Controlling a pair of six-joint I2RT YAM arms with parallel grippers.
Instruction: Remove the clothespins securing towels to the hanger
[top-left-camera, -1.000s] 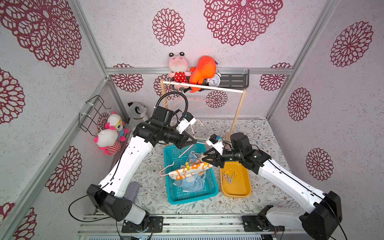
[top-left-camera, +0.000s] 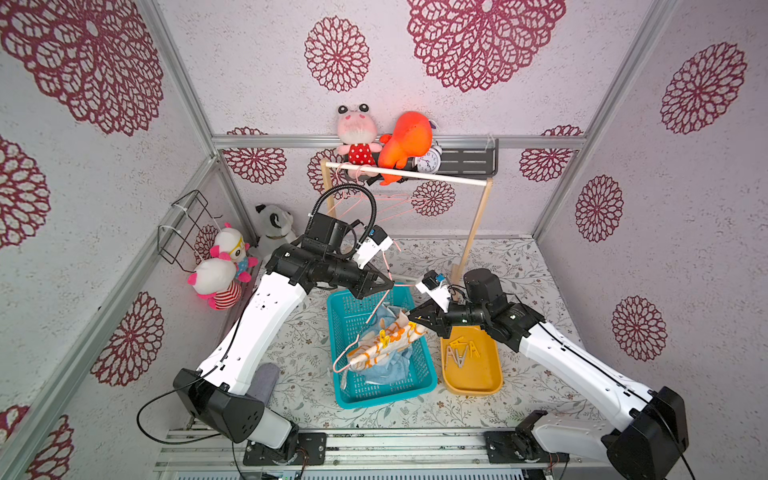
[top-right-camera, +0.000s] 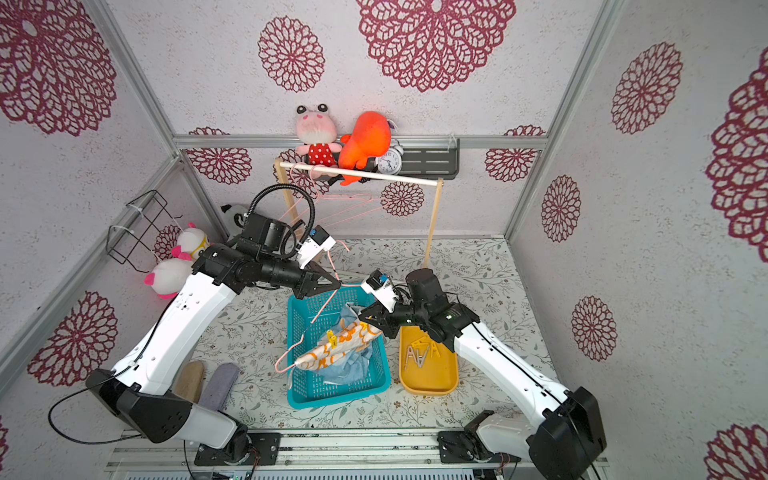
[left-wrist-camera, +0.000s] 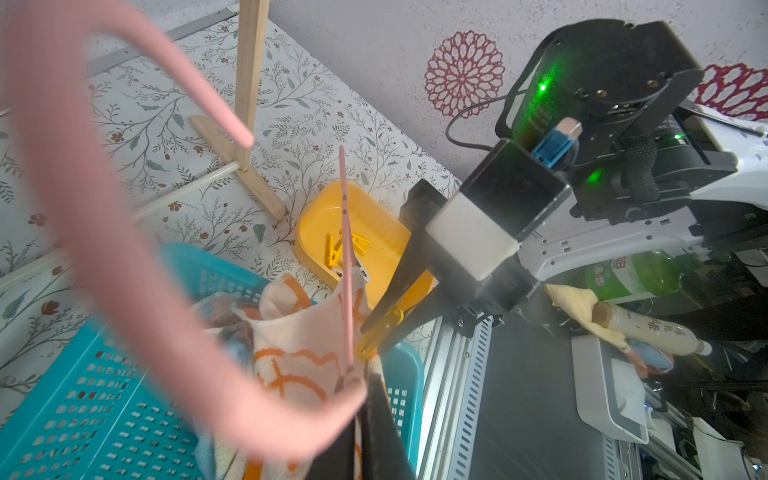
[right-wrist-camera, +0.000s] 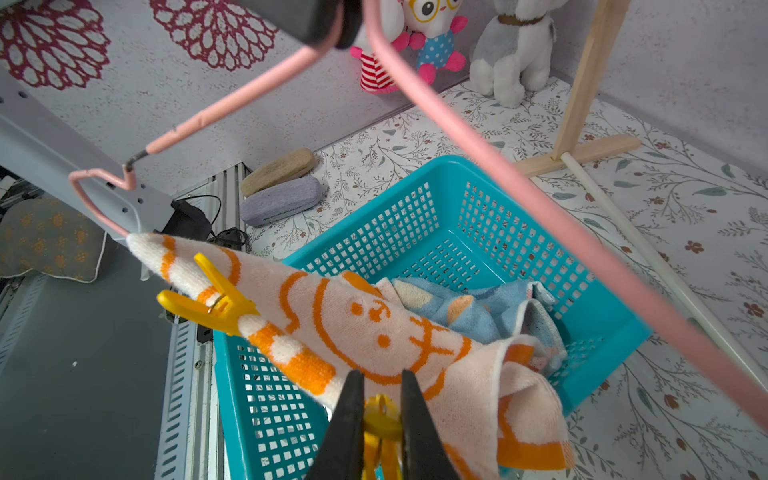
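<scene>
The white-and-orange towel (right-wrist-camera: 384, 344) hangs folded on the pink hanger (left-wrist-camera: 112, 240) over a teal basket (right-wrist-camera: 264, 416), with a blue towel (right-wrist-camera: 456, 308) inside. My left gripper (top-left-camera: 382, 285) is shut on the hanger, above the basket. My right gripper, lower and to the right, is shut on a yellow clothespin (left-wrist-camera: 388, 328) at the towel's right end. Another yellow clothespin (right-wrist-camera: 212, 308) clips the towel's rolled edge farther along. Several loose clothespins (top-left-camera: 457, 352) lie in the yellow tray (top-left-camera: 472, 384).
The wooden rack (top-left-camera: 480, 212) stands behind, with more hangers on it. Stuffed toys (top-left-camera: 228, 264) sit at the left; long grey and tan objects (top-right-camera: 220, 388) lie left of the basket. The yellow tray is right of the basket.
The hanger's lower end and the towel with its clothespin have swung slightly rightward in the top left view; my right gripper has shifted slightly, while my left arm looks unchanged.
</scene>
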